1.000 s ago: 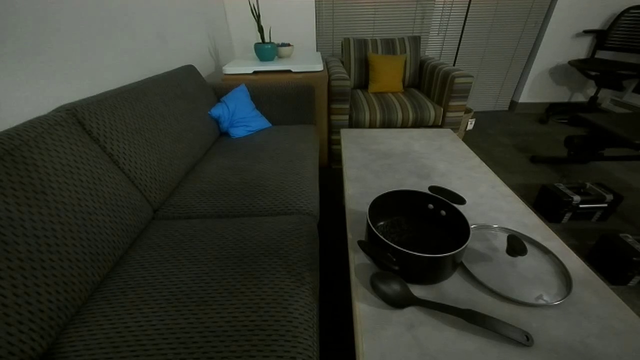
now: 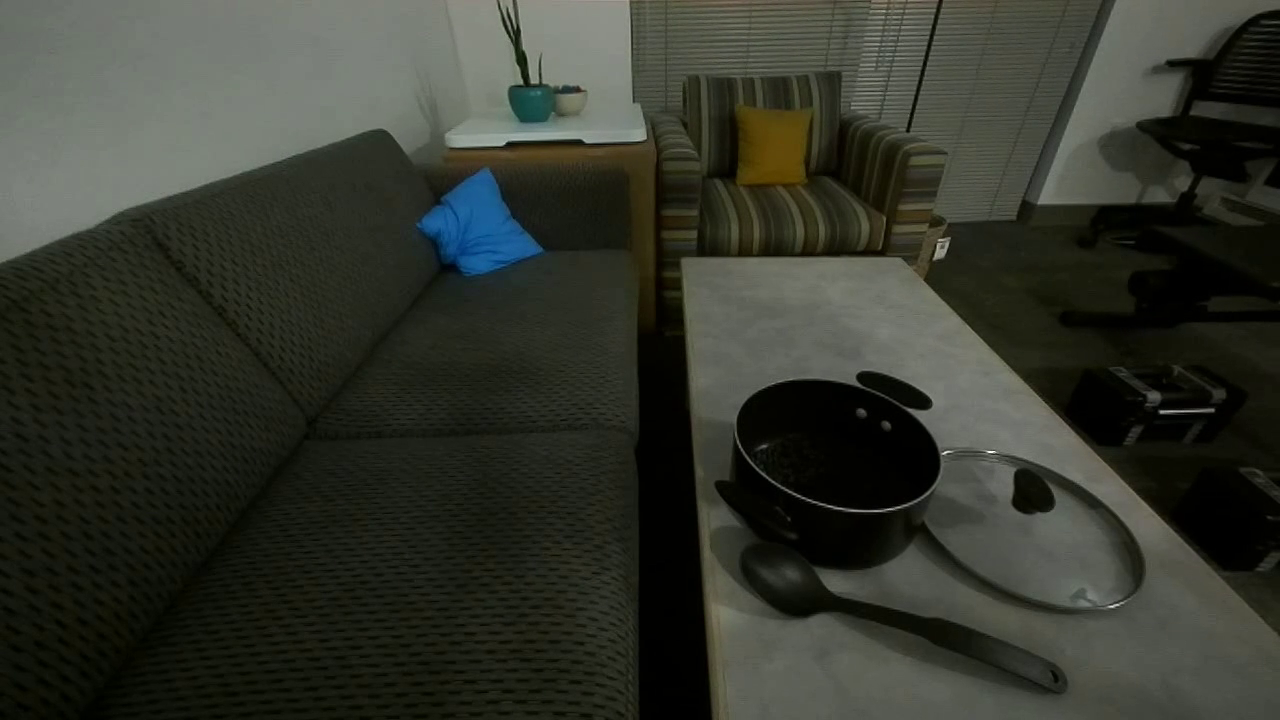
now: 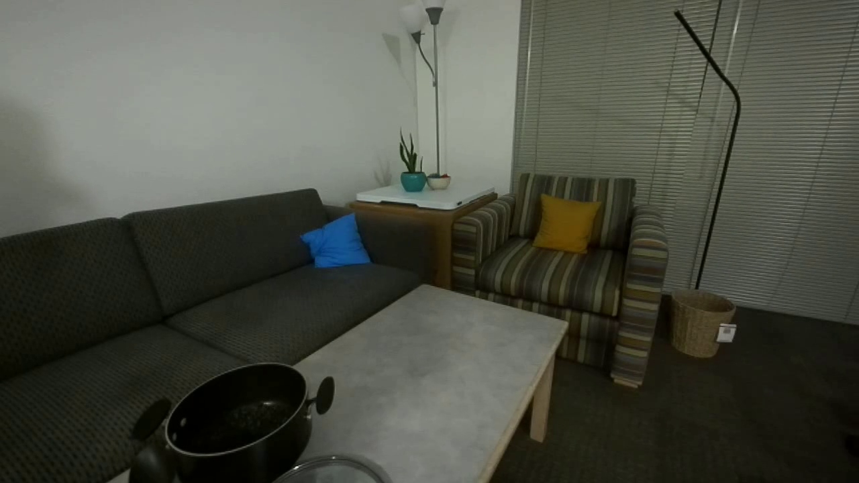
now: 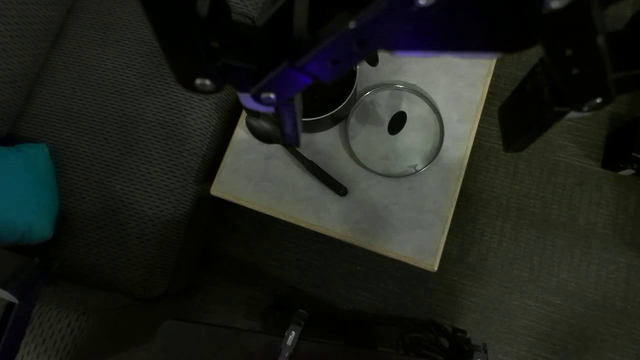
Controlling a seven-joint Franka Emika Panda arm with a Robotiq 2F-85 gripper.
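Observation:
On the grey table, a black pot [image 2: 834,528] stands upright with its top uncovered, and no object can be made out in its dark inside. To its right lies the clear glass lid [image 2: 972,522], knob up, close against the pot's side. A black spoon [image 2: 786,581] rests in front of the pot, its handle pointing to the right. My gripper appears only in the wrist view, open, high above the table with wide-apart fingers [image 4: 290,123] and nothing held. Part of the pot is hidden behind the gripper there.
Along the table's left side runs a dark couch [image 2: 516,516] with a blue pillow [image 2: 482,226]. At the far end are a striped armchair [image 3: 556,278] and a wicker basket [image 3: 698,322]. Black cases [image 2: 1154,406] sit on the floor at right. The table's far half [image 2: 804,318] is bare.

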